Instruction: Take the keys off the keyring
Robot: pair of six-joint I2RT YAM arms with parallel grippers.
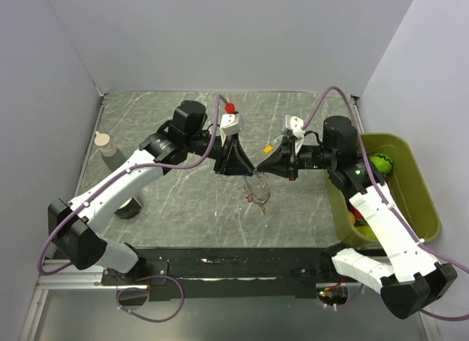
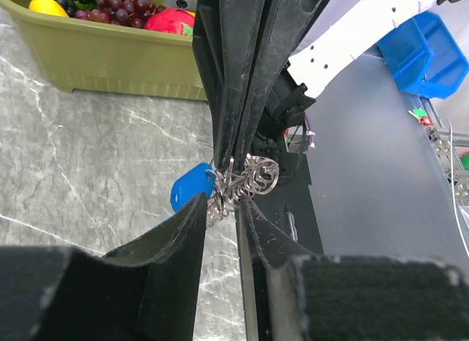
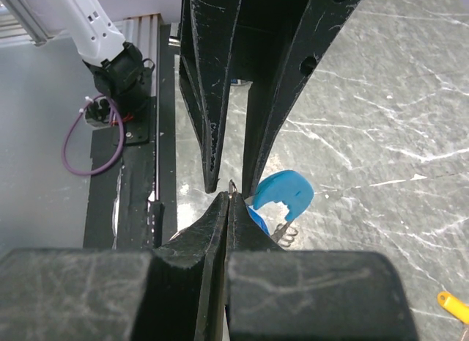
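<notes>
The keyring with its cluster of metal rings (image 2: 260, 174) hangs at the tips of my right gripper, which is shut on it near the centre of the top view. My left gripper is right at the same rings, facing the right one, its fingers slightly apart; whether it grips anything cannot be told. A blue key piece (image 2: 189, 185) and a light-blue one (image 3: 286, 191) hang below the fingertips, partly hidden.
A green bin (image 1: 414, 202) of toy fruit stands at the right. A pale bottle (image 1: 106, 147) and a dark cylinder are at the left. A yellow-handled tool (image 3: 451, 304) lies on the marble table, which is otherwise largely clear.
</notes>
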